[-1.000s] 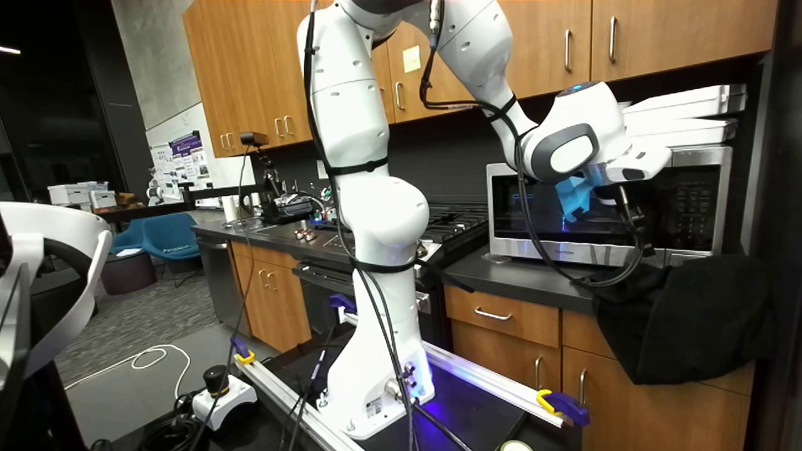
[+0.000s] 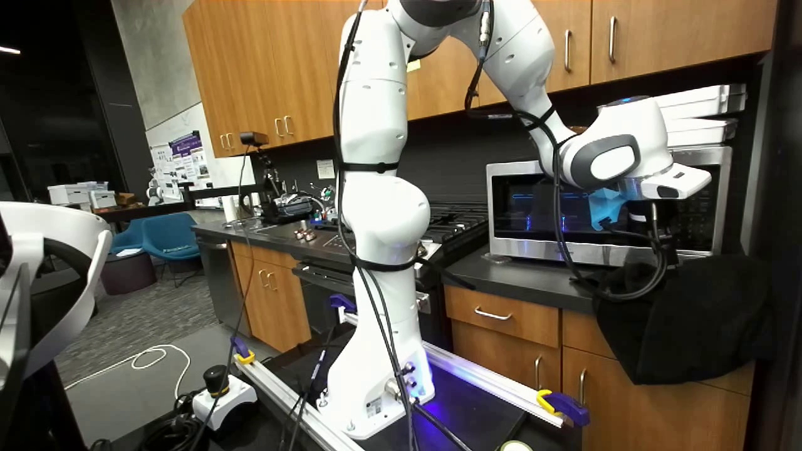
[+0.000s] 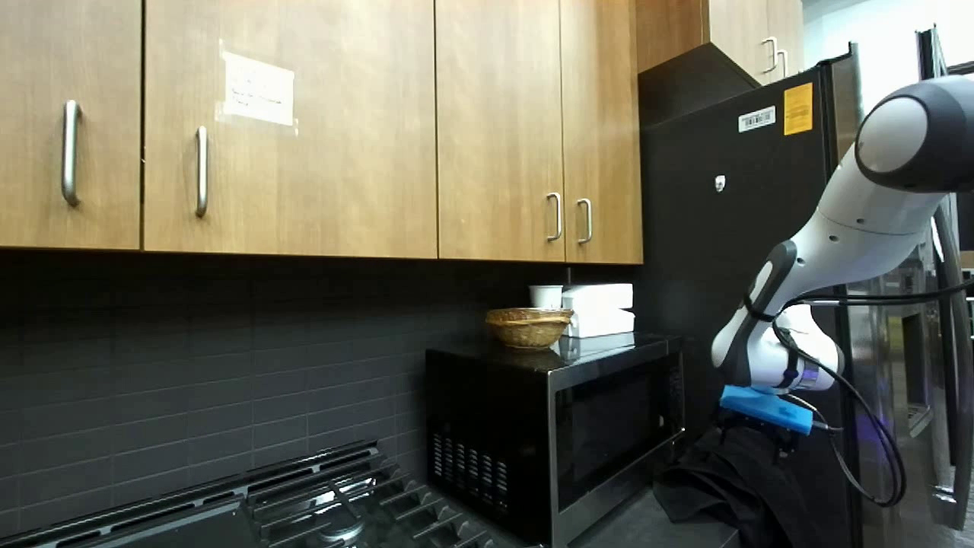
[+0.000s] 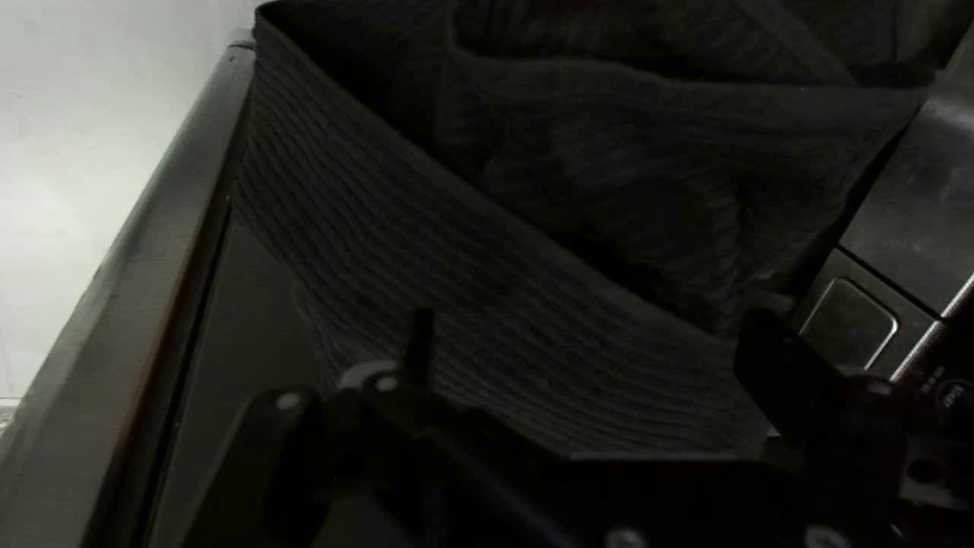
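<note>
A black ribbed cloth (image 2: 688, 323) is draped over the counter's right end and hangs down the cabinet front. In the wrist view the cloth (image 4: 511, 283) fills the middle, its ribbed band running diagonally beneath my gripper. My fingers stand wide apart, one finger (image 4: 419, 347) at left and the other at right, with no cloth visibly pinched between them. Exterior view 2 shows the cloth (image 3: 740, 484) right below the hand with its blue piece (image 3: 767, 408). The fingertips are dark against the cloth, so whether they touch it cannot be told.
A microwave (image 2: 601, 214) stands close behind the hand, and its button panel (image 4: 849, 320) borders the cloth. The dark fridge (image 3: 730, 228) rises to the right. Cables loop below the wrist. Bare counter (image 2: 511, 278) lies left of the cloth.
The arm has swung to the right, and the hand now sits lower and further right, above the cloth. The cloth's hanging part looks the same.
</note>
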